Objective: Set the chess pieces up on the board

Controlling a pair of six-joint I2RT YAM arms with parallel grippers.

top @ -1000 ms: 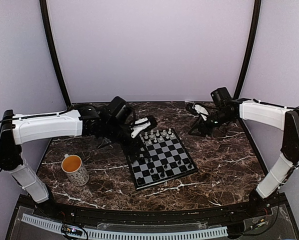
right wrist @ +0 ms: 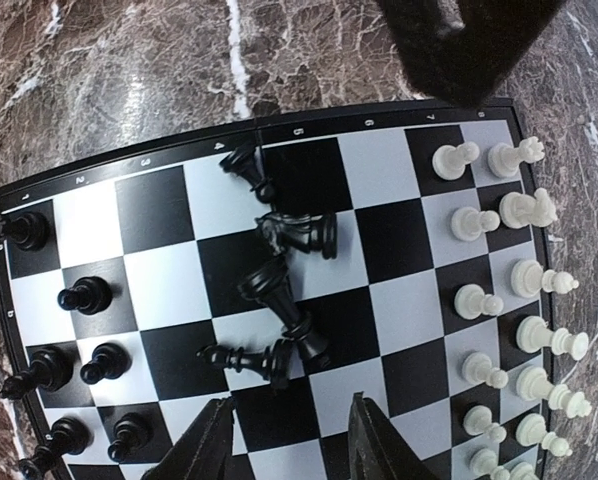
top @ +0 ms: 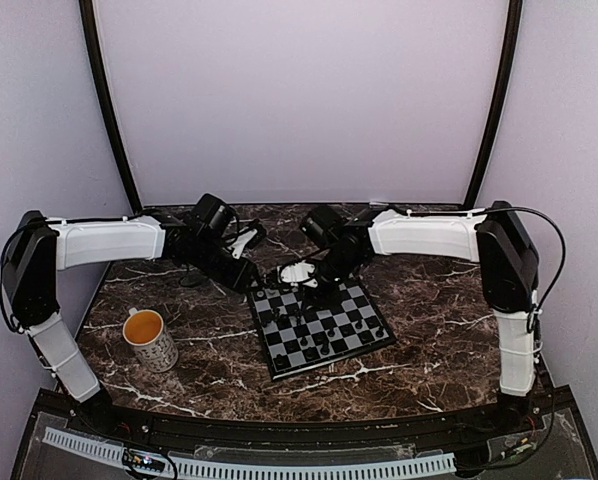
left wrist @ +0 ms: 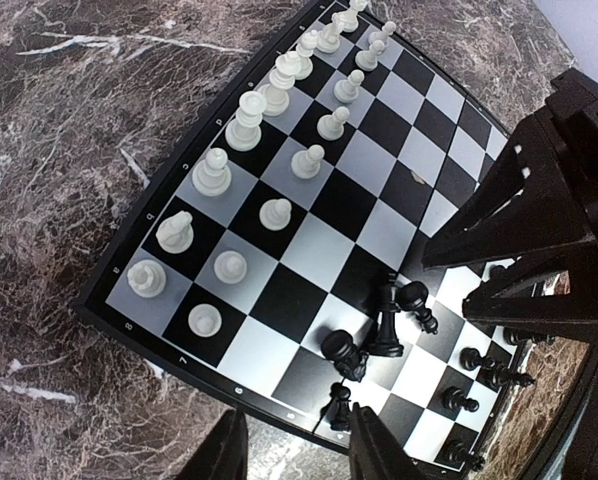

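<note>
The chessboard (top: 344, 340) holds white pieces standing along one end, such as a white pawn (right wrist: 468, 300). Black pieces stand at the other end, while several lie toppled mid-board. My left gripper is over the board's edge by the white pieces' side, fingers apart and empty. My right gripper hangs above the board's middle near the fallen pieces, fingers apart with nothing held; it also reaches into the left wrist view at the right.
A white patterned mug with orange inside (top: 151, 348) stands left of the board. The marble tabletop is clear at the front and right. Both arms are close together over the board.
My right gripper has swung leftward from the table's right over the board. My left gripper has drawn back leftward from above the board to its left edge.
</note>
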